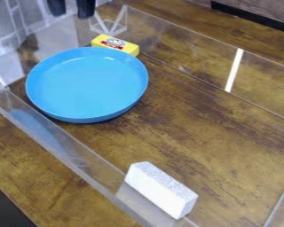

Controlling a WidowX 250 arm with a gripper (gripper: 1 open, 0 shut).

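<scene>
At the top left edge of the camera view my gripper (70,8) hangs above the back of the scene, its two dark fingers standing apart with nothing seen between them; the rest of it is out of frame. Below it a blue plate (86,85) rests on the wooden surface. A yellow box (114,44) with a label lies just behind the plate. A white block (159,189) with a speckled top lies near the front.
Clear plastic walls border the wooden surface (209,129). A white strip (234,70) runs at the back right. The middle and right of the surface are bare.
</scene>
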